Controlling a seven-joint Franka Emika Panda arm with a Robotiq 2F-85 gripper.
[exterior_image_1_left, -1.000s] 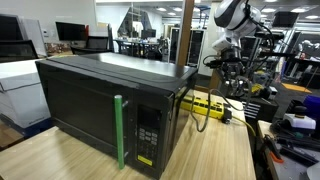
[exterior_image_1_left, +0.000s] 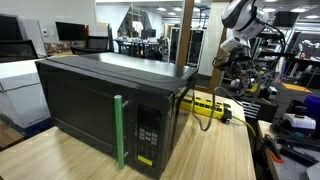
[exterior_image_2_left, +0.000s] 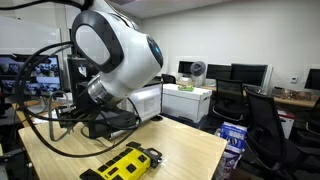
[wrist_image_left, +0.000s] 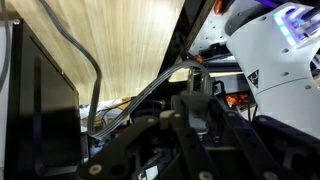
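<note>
A grey cord (wrist_image_left: 140, 97) rises in a curve from the table and ends at the tips of my gripper in the wrist view. The fingers are closed with the cord's end between them, though its exact shape is hidden by the dark fingers. In exterior view 1 my gripper (exterior_image_1_left: 240, 62) hangs at the right, beyond the black microwave (exterior_image_1_left: 125, 105). A dark cord (exterior_image_1_left: 203, 122) loops beside the microwave's right side. Behind it lies a yellow power-strip-like object (exterior_image_1_left: 207, 106), which shows more fully in exterior view 2 (exterior_image_2_left: 125, 164).
The wooden table (exterior_image_1_left: 215, 155) is bare in front of the microwave's right side. A green upright strip (exterior_image_1_left: 119, 132) stands on the microwave's front. Office chairs (exterior_image_2_left: 270, 125) and a box (exterior_image_2_left: 230, 140) stand beyond the table.
Compared with about a second ago, my arm and gripper have shifted slightly to the right in exterior view 1. Microwave and yellow object stay in place.
</note>
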